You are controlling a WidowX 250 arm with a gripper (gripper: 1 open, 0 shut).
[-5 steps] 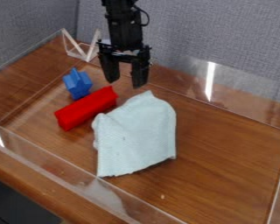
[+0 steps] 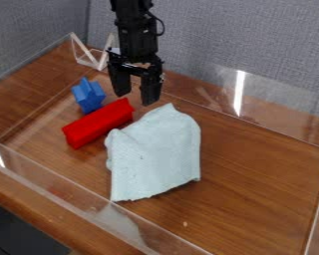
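The black gripper (image 2: 135, 83) hangs from the arm at the back centre, low over the wooden table, its two fingers apart with nothing seen between them. In front of it a red block (image 2: 96, 124) lies on the table. A small blue object (image 2: 88, 94) sits to its left. A pale, crumpled cloth (image 2: 156, 156) is spread over the middle front of the table, to the right of the red block.
The wooden table (image 2: 242, 189) is bare to the right and front right. A white frame-like object (image 2: 93, 50) stands at the back left. A grey wall runs along the back.
The gripper has shifted slightly to the left over the last second. The red block, blue object and cloth look unmoved.
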